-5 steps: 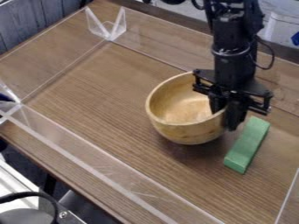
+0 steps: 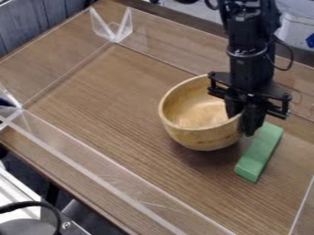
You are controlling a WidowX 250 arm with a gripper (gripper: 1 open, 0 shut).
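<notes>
A tan wooden bowl (image 2: 192,117) is held at its right rim by my black gripper (image 2: 241,117), which comes down from above and is shut on it. The bowl is slightly tilted, above the wooden table (image 2: 98,101). A green block (image 2: 258,156) lies on the table just right of and below the bowl, partly behind the gripper's tips.
The left and front of the table are largely clear. Clear plastic edging runs along the table's sides, with a black cable (image 2: 37,207) at the bottom left.
The gripper and bowl have shifted slightly to the right over the last second. The green block looks unmoved.
</notes>
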